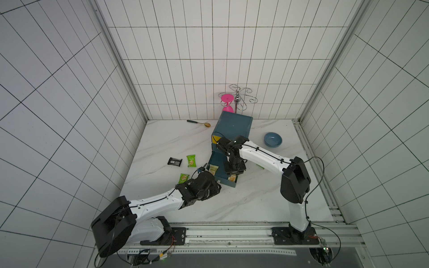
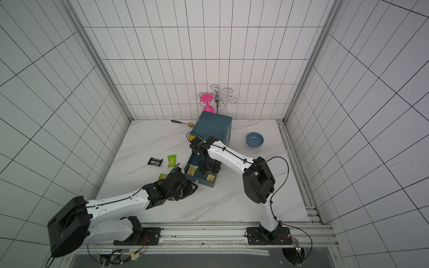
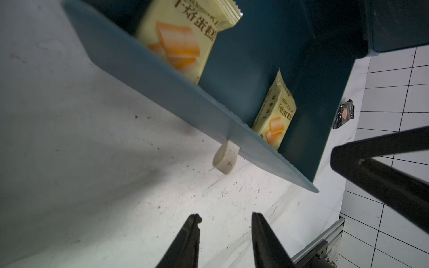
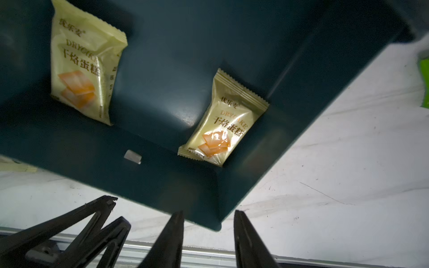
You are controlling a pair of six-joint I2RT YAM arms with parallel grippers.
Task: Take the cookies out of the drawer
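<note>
The drawer (image 4: 147, 167) is pulled out of the blue cabinet (image 1: 234, 125) and holds two yellow cookie packets. One packet (image 4: 87, 62) lies in its left part, and the other packet (image 4: 225, 118) lies in the right front corner. Over the drawer hangs my right gripper, its fingers apart and nothing between them; the right-hand packet is ahead of its tips. My left gripper is just outside the drawer's front left, also with empty spread fingers. From there both packets show beyond the front panel with its pale pull tab (image 3: 225, 157).
Green packets (image 1: 191, 160) and a black packet (image 1: 174, 161) lie left of the drawer. A blue bowl (image 1: 272, 139) stands at right, a spoon (image 1: 198, 123) at the back. The two grippers are close together; the front counter is clear.
</note>
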